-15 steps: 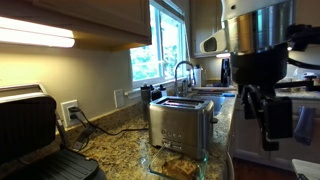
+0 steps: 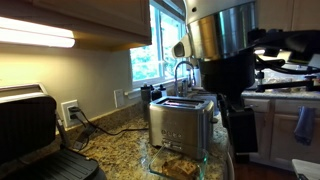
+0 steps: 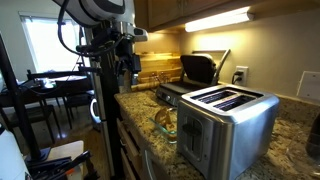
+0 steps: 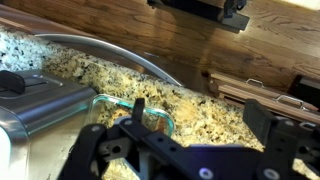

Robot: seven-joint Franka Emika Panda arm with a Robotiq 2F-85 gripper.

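Note:
My gripper is open and empty, high above the counter's front edge; in exterior view 1 its dark fingers [image 2: 241,130] appear to the right of the toaster. The silver two-slot toaster [image 2: 180,125] stands upright on the granite counter, and its slots look empty in exterior view 2. Beside it lies a clear glass dish [image 2: 158,160] holding brown, toasted-looking bread [image 2: 180,167]. In the wrist view the dish's greenish rim [image 4: 112,99] shows at lower left, partly hidden behind a finger [image 4: 140,125].
An open dark grill press [image 2: 30,130] occupies the counter near the wall outlet [image 2: 71,111], with a black cord [image 2: 105,132] running along the wall. Upper cabinets [image 2: 80,15] overhang the counter. Floor [image 4: 180,40] lies beyond its front edge.
In exterior view 1 the arm and gripper have shifted left, and the fingers have turned so they overlap more from this side. The toaster, dish and bread have stayed put.

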